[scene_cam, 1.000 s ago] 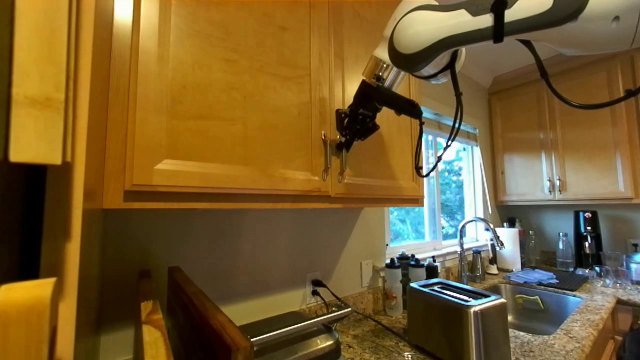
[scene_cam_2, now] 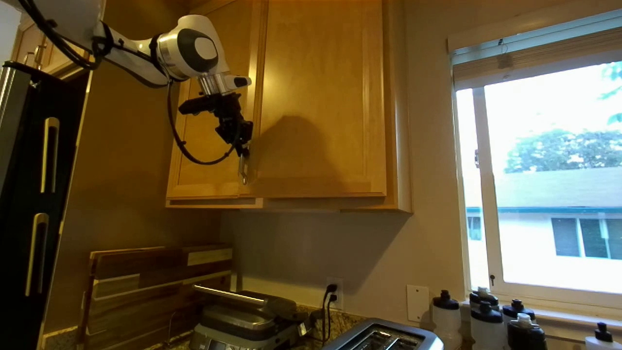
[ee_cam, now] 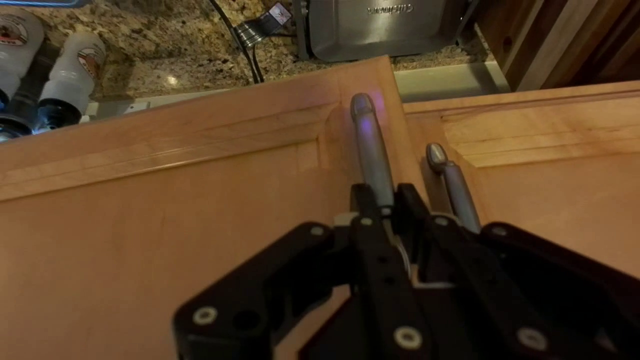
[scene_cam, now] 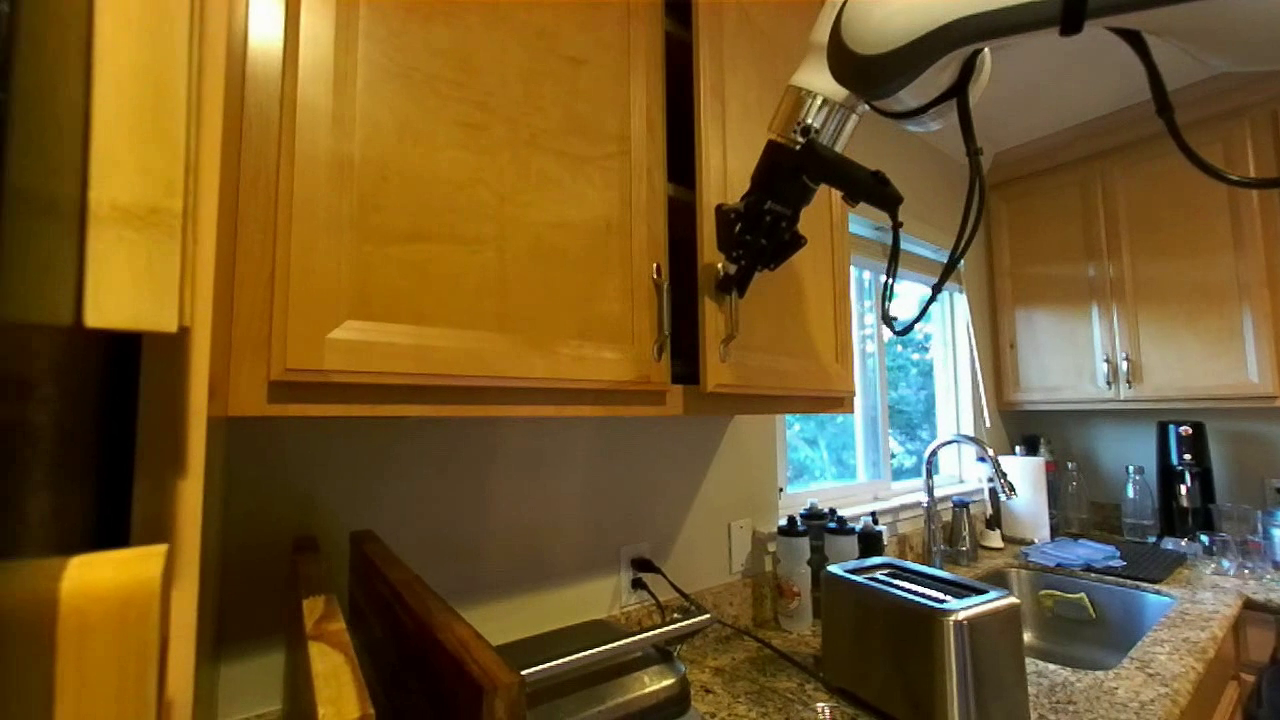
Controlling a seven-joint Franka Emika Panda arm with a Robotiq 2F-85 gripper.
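Shut on the metal handle [ee_cam: 373,153] of the right cabinet door, my gripper has a finger on either side of the bar in the wrist view. That right door [scene_cam: 786,324] stands slightly ajar in exterior view 1, with a dark gap [scene_cam: 681,204] between it and the left door [scene_cam: 468,192]. The left door is closed, its own handle [scene_cam: 661,314] free beside the gap. In exterior view 2 the gripper [scene_cam_2: 243,152] is at the upper part of the handle, whose lower end shows below the fingers.
Below the cabinet, a toaster [scene_cam: 924,636], a grill appliance [scene_cam: 606,672], cutting boards [scene_cam: 420,636] and several bottles [scene_cam_2: 446,315] stand on the counter. A window [scene_cam_2: 536,175] is to the right. The space in front of the doors is clear apart from the arm.
The right door has swung outward from closed to ajar, opening the dark gap. My gripper moved outward with its handle. The exterior view has also shifted slightly.
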